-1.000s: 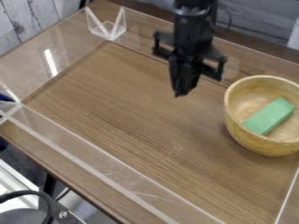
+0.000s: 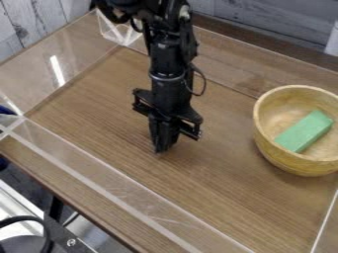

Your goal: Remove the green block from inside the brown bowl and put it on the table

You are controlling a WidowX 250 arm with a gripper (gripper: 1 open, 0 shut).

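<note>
The green block (image 2: 305, 131) lies inside the brown bowl (image 2: 274, 100), a round tan vessel at the right side of the table. Left of the bowl, my black gripper (image 2: 164, 141) points down over the middle of the table, well apart from bowl and block. Nothing shows between its fingers, though they are small and dark and their spacing is unclear.
Wide bare wood (image 2: 199, 198) lies in front of and to the left of the bowl. A clear plastic barrier (image 2: 95, 180) runs along the table's left front edge. Black cables (image 2: 40, 222) hang at the lower left. A white object (image 2: 333, 38) shows at the top right edge.
The arm has come forward and lower, from behind the bowl's left toward the middle of the table. The bowl and the green block have stayed in place.
</note>
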